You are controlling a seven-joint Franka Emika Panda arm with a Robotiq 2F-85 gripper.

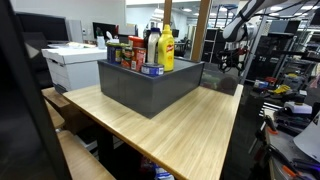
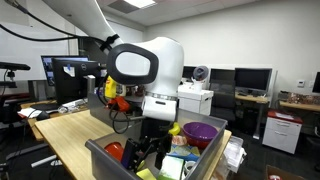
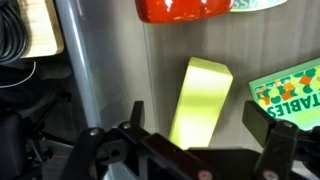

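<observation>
A yellow-green block lies on the floor of a grey bin in the wrist view. My gripper stands open above it, one finger on each side, and the block's lower end is hidden behind the gripper body. In exterior view 2 the gripper points down into the grey bin, below the white arm. Whether the fingers touch the block cannot be told.
Beside the block on the right lies a green vegetables packet; a red container sits at the top. The bin's wall runs close on the left. A purple bowl stands in the bin in exterior view 2.
</observation>
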